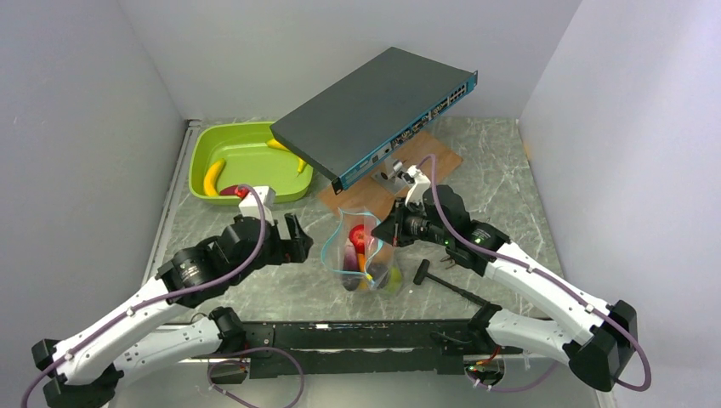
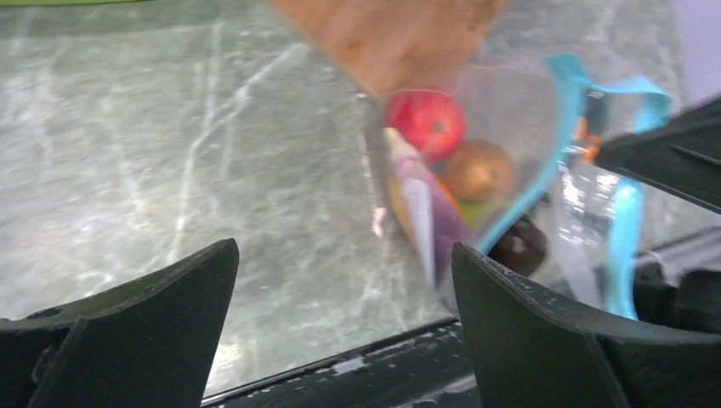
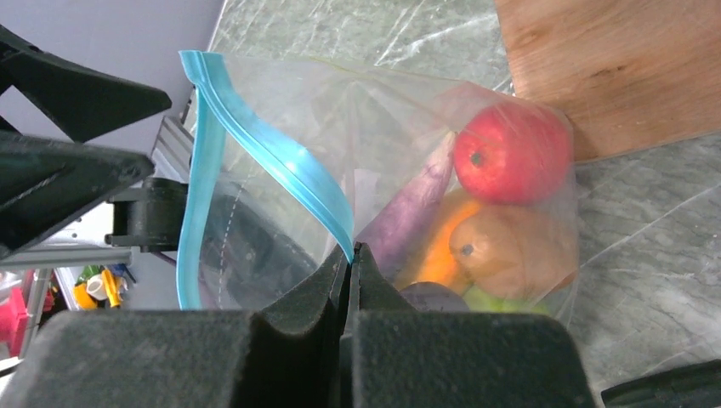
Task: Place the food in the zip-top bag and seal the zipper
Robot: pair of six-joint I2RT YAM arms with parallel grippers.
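The clear zip top bag [image 1: 334, 253] stands with its blue-edged mouth spread. Inside it show a red apple [image 3: 514, 153], a long purple eggplant [image 3: 412, 204], a round brown fruit [image 3: 513, 251], something orange [image 3: 446, 242], a dark round item [image 2: 519, 246] and something green [image 1: 392, 279]. My right gripper is shut on the bag's blue zip edge [image 3: 293, 166]. To the left of the bag, my left gripper [image 1: 298, 238] stands wide open and apart from it; its fingers [image 2: 170, 289] have only bare counter between them.
A green tray [image 1: 201, 161] at the back left holds bananas [image 1: 214, 177] and a purple item. A dark switch box [image 1: 374, 110] overhangs the wooden board [image 1: 446, 161]. A black hammer-like tool [image 1: 446, 285] lies right of the bag. Counter left of the bag is clear.
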